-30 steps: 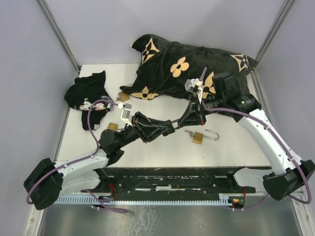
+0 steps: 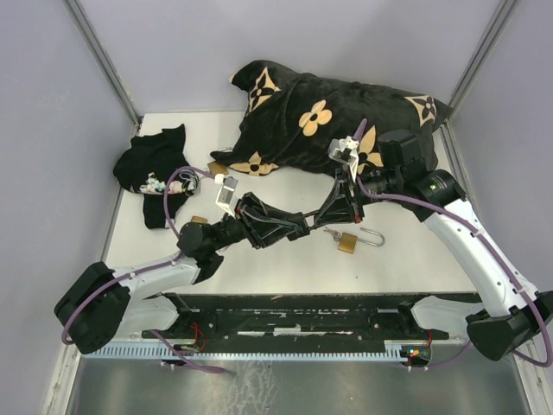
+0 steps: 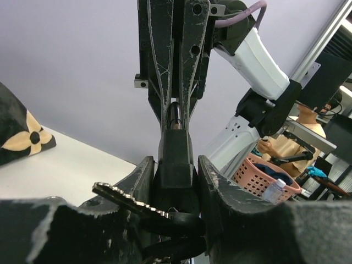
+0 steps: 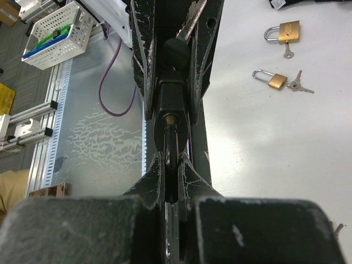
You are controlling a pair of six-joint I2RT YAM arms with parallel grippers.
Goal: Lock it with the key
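Observation:
A black padlock point(image 2: 298, 226) hangs in the air between my two grippers. My right gripper is shut on its shackle point(image 3: 175, 113). On the other side, the fingers of my left gripper stand apart, one on each side of the lock body point(image 4: 171, 102), with narrow gaps beside it. By the body's lower end, between those fingers, is a black-headed key; a silver toothed blade sticks out sideways, and the right wrist view shows such a blade point(image 4: 193, 21) too. Whether a key sits in the keyhole is hidden.
A brass padlock point(image 2: 346, 243) with its shackle sideways lies on the white table below, keys beside it. Two more brass padlocks point(image 4: 289, 32) point(image 4: 278, 81) lie at the left. Dark flowered cloth point(image 2: 320, 112) fills the back; black cloth point(image 2: 155, 169) lies at left.
My left arm's upper part has swung a little to the right, and the right arm has shifted slightly right. The black padlock stays in about the same place.

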